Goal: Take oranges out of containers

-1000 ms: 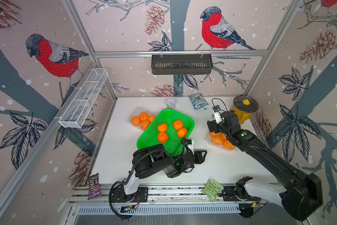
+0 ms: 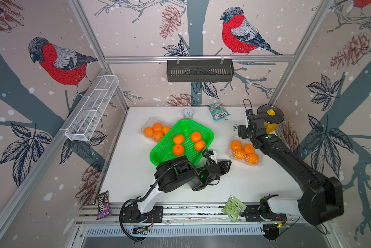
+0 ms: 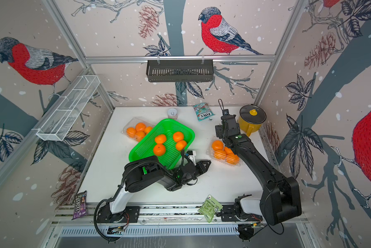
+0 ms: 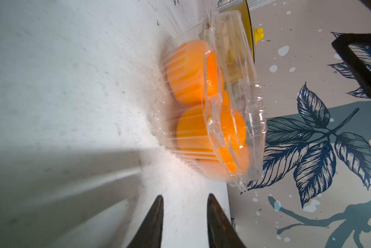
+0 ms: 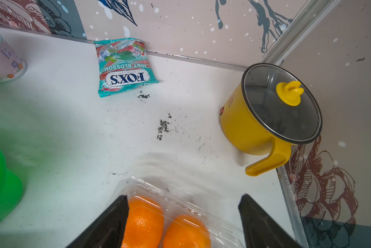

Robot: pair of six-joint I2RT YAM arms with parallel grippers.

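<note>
Several oranges (image 2: 178,149) lie in the green basket (image 2: 160,157). To the right a clear plastic container (image 4: 255,111) holds several more oranges (image 4: 191,74). A second clear container (image 3: 132,122) with oranges (image 3: 140,126) stands behind the basket's left side. Low over the table, between basket and right container, my left gripper has its fingers apart and empty, short of that container. Over the back of the right container hangs my right gripper, fingers spread, nothing gripped; two oranges (image 5: 144,223) show below between them.
A yellow pot (image 5: 251,124) with a glass lid stands at the back right, close to my right gripper. A teal candy bag (image 5: 125,66) and a small tin can (image 2: 188,113) lie along the back. At the front table edge lie a small purple bag, on the left, and a green packet, near my right arm's base.
My right arm has swung right and drawn back, uncovering the right container's oranges. My left gripper has shifted slightly right and farther back. The basket has barely moved.
</note>
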